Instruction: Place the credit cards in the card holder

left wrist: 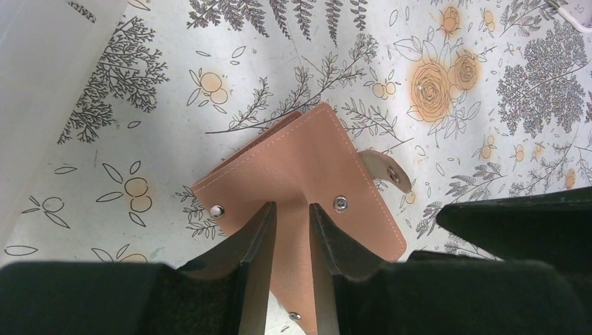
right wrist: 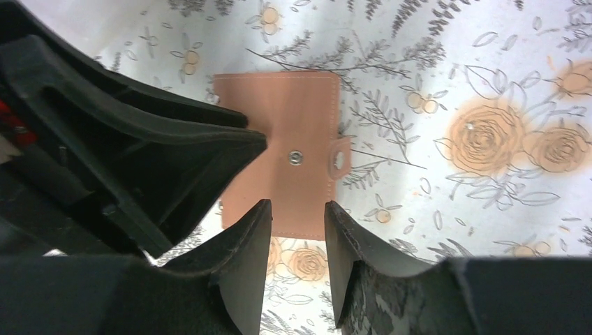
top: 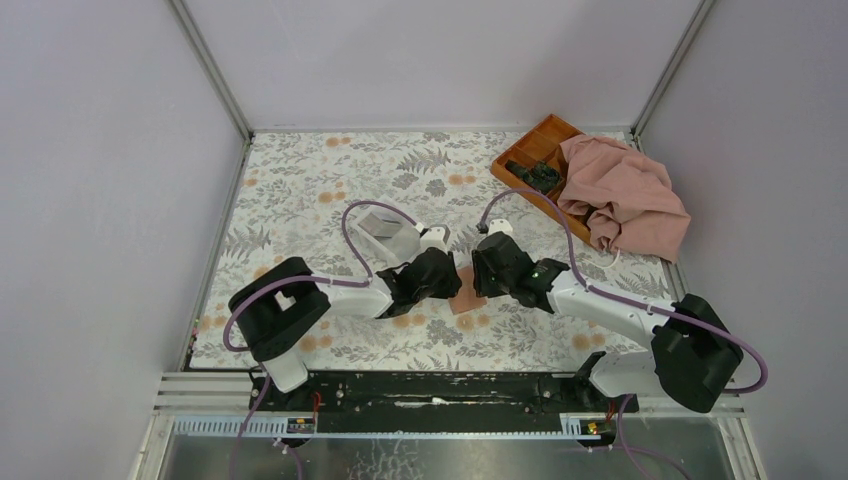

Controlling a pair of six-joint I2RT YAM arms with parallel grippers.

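The brown card holder lies on the patterned cloth between my two grippers, its stitched flap and snaps facing up. In the left wrist view, its top edge stands slightly parted in layers. My left gripper is part open, its fingertips over the holder's face with only brown surface showing in the gap. Over the holder's lower part in the right wrist view, my right gripper stands open with nothing between its fingers. A flat grey piece lies in the white tray; whether it is a card I cannot tell.
At the back right, a wooden box holds dark green items and a draped pink cloth. The white tray sits close behind my left gripper. Both grippers are close together. Cloth at the left and front is clear.
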